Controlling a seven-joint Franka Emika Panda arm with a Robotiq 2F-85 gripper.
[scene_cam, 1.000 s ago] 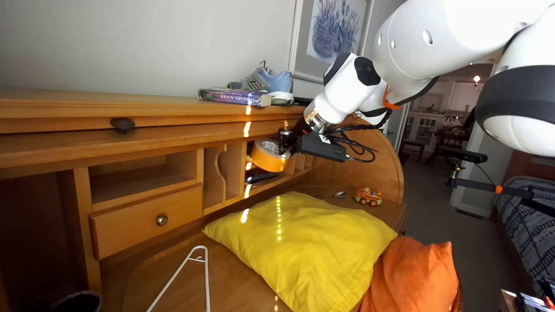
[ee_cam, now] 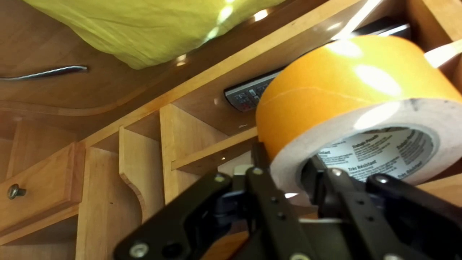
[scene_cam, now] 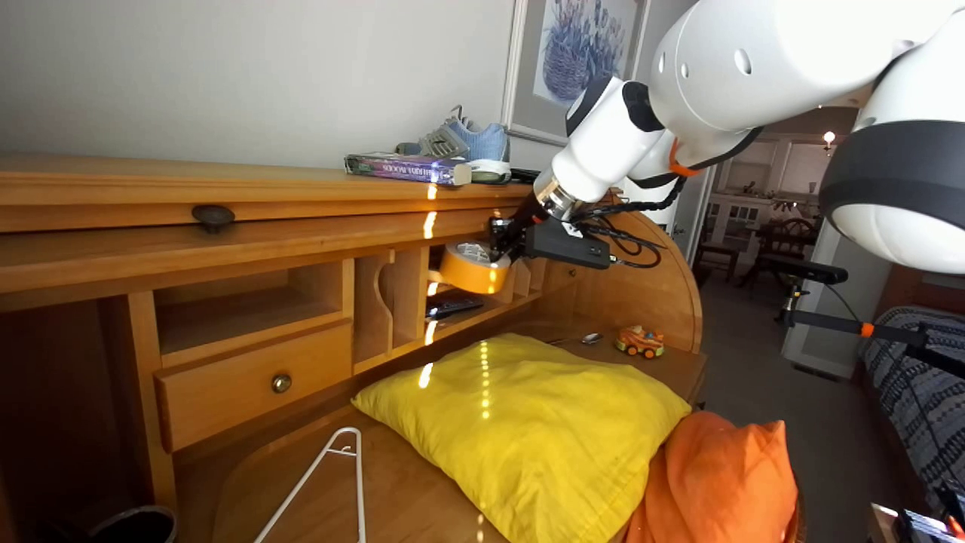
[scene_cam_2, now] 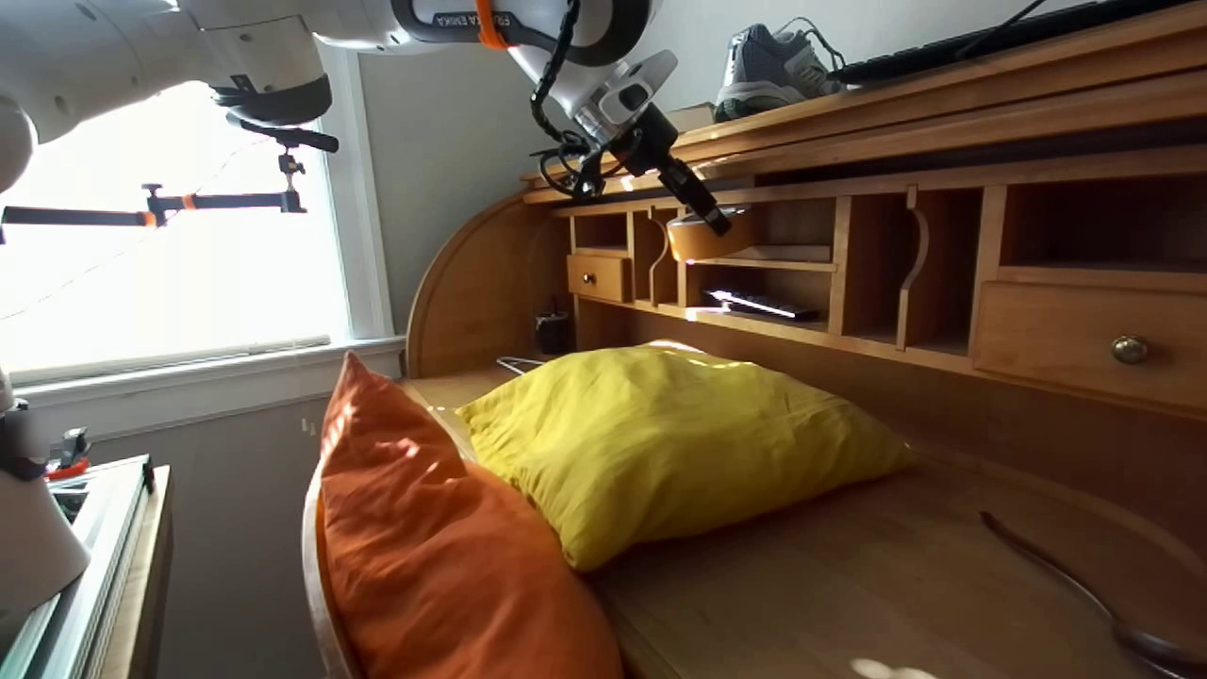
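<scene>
A roll of orange tape hangs from my gripper, whose fingers are shut on one side of the ring. One finger lies against the outside and the other reaches into the white-lined core. In exterior view 1 the tape is in front of the desk's cubbyholes, just below the upper ledge, with the gripper at its right side. From the opposite side, in exterior view 2, the tape appears before the middle cubby, partly covered by the gripper.
Below the tape, a black remote lies in the lower cubby. A yellow pillow covers much of the desktop, beside an orange pillow. On the top ledge rest a book and a shoe. A toy truck sits at the desk's far end.
My gripper and the tape have shifted slightly up and to the right in exterior view 1. The roll now hangs more level. Pillows and shelf items look unchanged.
</scene>
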